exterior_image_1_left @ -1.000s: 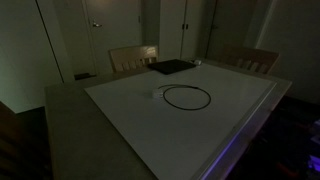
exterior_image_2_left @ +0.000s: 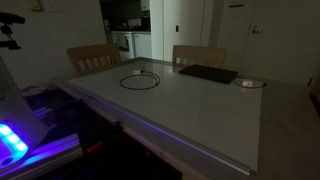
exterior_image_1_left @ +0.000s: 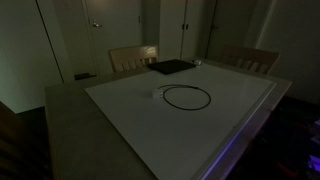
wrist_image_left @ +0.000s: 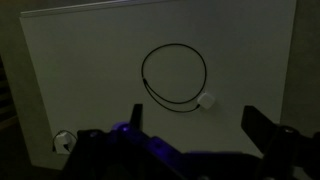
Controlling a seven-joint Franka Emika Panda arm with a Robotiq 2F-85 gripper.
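Observation:
A thin black cable (exterior_image_1_left: pixel 190 108) lies in a loop on the white board, its small white block (exterior_image_1_left: pixel 157 94) at one end. The wrist view shows the cable (wrist_image_left: pixel 143 72) from above, with the white block (wrist_image_left: pixel 206 100) close to the loop's lower right. My gripper is open, its two dark fingers far apart at the bottom of that view. Only the board shows in the gap, and the loop and block lie beyond the fingertips, apart from them.
The white board (exterior_image_1_left: pixel 135 125) covers most of the table. A flat dark panel (exterior_image_2_left: pixel 208 73) rests near its far edge, beside a second white block with a short cable (exterior_image_2_left: pixel 248 83). Chairs (exterior_image_2_left: pixel 200 56) stand behind. Dim light hides detail; much of the board is clear.

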